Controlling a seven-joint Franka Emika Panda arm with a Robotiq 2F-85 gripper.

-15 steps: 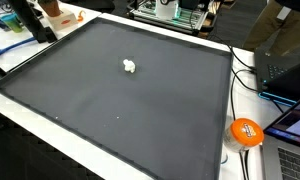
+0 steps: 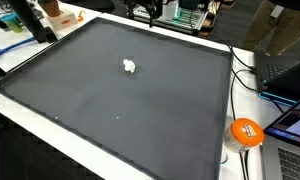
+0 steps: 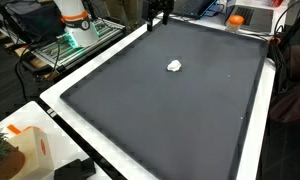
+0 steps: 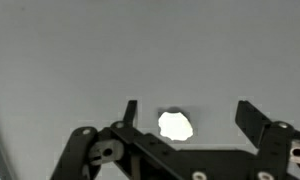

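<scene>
A small white lump [image 2: 129, 66] lies on the dark grey board [image 2: 120, 110], toward its far side in exterior view 1. In exterior view 2 the white lump [image 3: 174, 66] is a little left of the board's middle. My gripper stands open above the board in the wrist view, its two black fingers well apart. Below and between them the white lump [image 4: 175, 126] shows, nearer the left finger and not held. At the far edge of the board in exterior view 2, the dark gripper [image 3: 164, 14] hangs clear of the lump.
An orange-topped jar [image 2: 244, 134] stands beside the board on the white table, near a laptop [image 2: 282, 80]. Cups and other items [image 2: 56, 14] crowd the far left corner. Apart from the white lump, the board is bare.
The dark gripper has come into view at the far edge of the board in exterior view 1. The white lump has stayed in place.
</scene>
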